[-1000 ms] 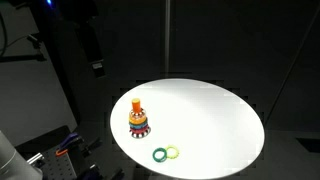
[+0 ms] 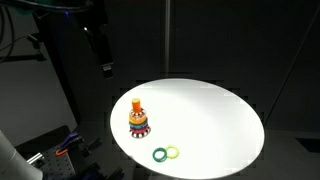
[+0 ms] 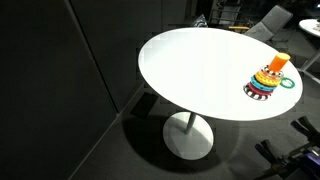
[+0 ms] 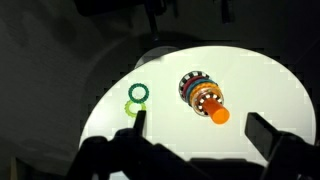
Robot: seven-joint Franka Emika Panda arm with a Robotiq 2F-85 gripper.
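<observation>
A stack of coloured rings (image 2: pixel 138 122), topped with an orange piece (image 2: pixel 136 105), stands upright on the white round table (image 2: pixel 205 115). Two loose rings lie flat beside it: a dark green ring (image 2: pixel 160 155) and a yellow-green ring (image 2: pixel 172 152). From above, the wrist view shows the stack's orange top (image 4: pixel 217 115) between and beyond the fingertips. My gripper is open and empty, high over the table, its fingers (image 4: pixel 262 135) spread wide. In exterior view 1 the arm (image 2: pixel 90 40) hangs at the upper left, well clear of the stack.
Most of the tabletop (image 3: pixel 190 70) is bare, with the stack and loose rings near one edge. A dark floor and dark curtains surround the table. Cables (image 2: pixel 68 143) show beside the arm's base at lower left.
The arm in exterior view 1 has shifted slightly to the right. The stack and the loose rings have stayed in place.
</observation>
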